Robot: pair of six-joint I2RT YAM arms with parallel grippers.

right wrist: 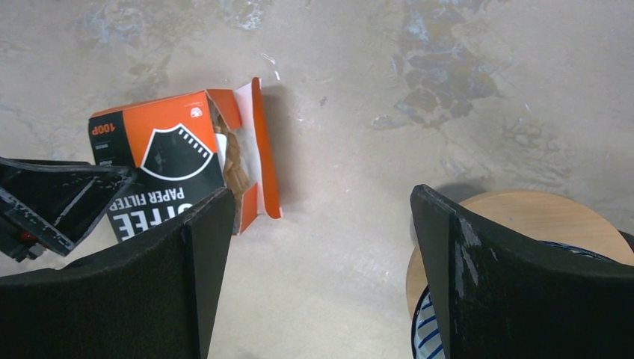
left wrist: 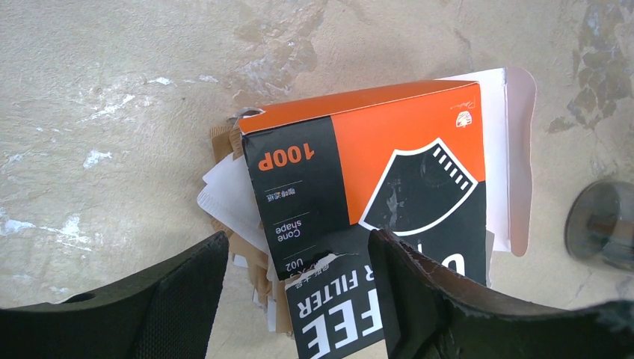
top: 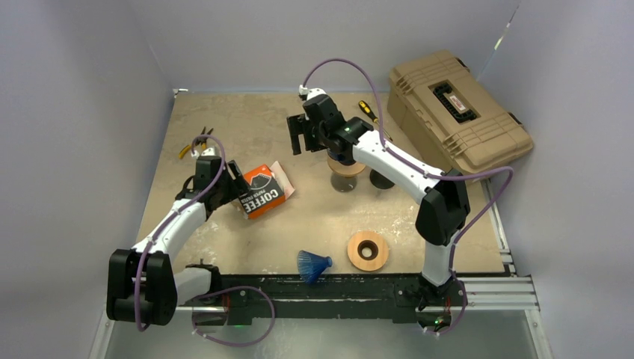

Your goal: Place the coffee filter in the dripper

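Note:
The orange and black coffee filter box (top: 262,191) (left wrist: 407,164) (right wrist: 168,164) lies torn on the table, paper filters (left wrist: 228,194) poking from one end. My left gripper (top: 238,176) stands open just above it. My right gripper (top: 305,133) is open, higher up and to the right of the box. Beneath it and the arm, the wooden-topped dripper stand (top: 344,170) (right wrist: 531,213) is partly hidden, with a wire-ribbed cone (right wrist: 426,329) on it.
A blue cone (top: 314,265) and wooden ring (top: 357,256) lie at the front. Pliers (top: 187,146) lie at left, a screwdriver (top: 368,111) behind my right arm, a tan case (top: 456,120) at back right. The dripper stand is near the centre.

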